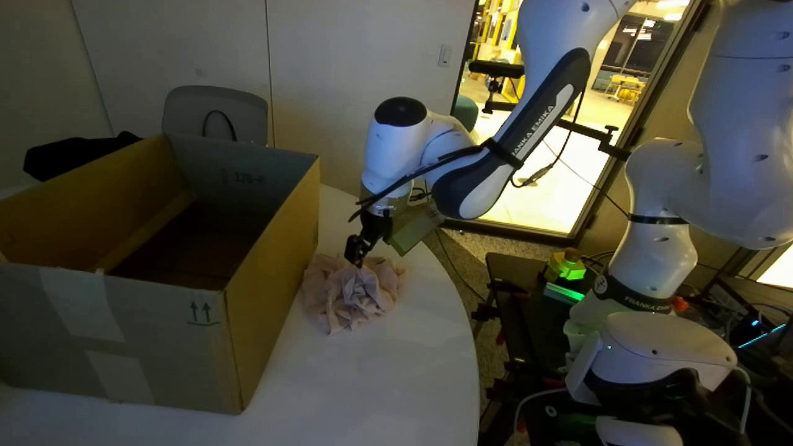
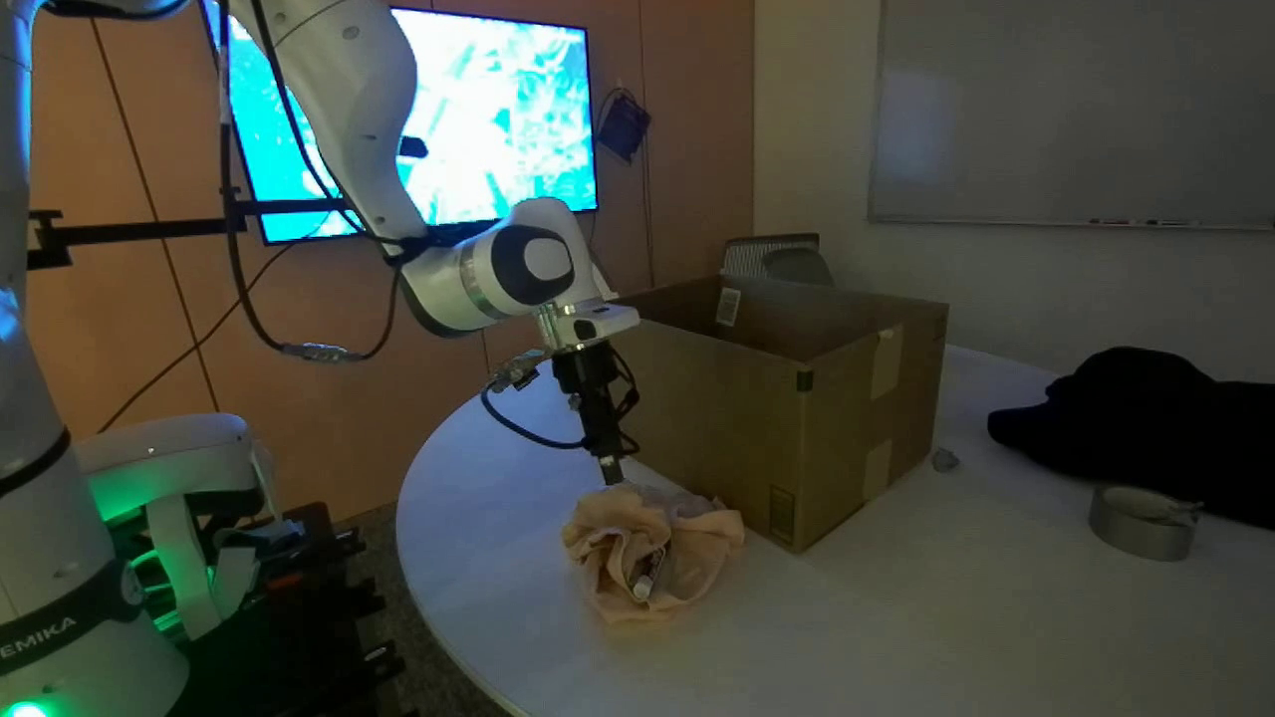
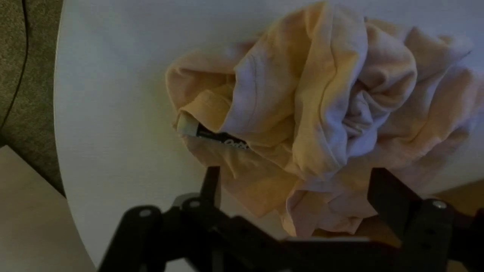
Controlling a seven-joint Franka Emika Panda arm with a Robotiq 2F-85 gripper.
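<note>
A crumpled pale pink cloth lies in a heap on the white table, close beside the cardboard box. In the wrist view the cloth shows many folds. At its left, a small light-and-black object with lettering pokes out from under a fold; most of it is hidden. My gripper is open, its two fingers wide apart and nothing held between them. Seen from the second exterior view, the gripper points down just above the back of the cloth heap.
The open-topped cardboard box has tall walls and a bare floor where visible. A roll of tape and a black cloth-like item lie beyond it. Free tabletop stretches along the near side; the round edge is close by.
</note>
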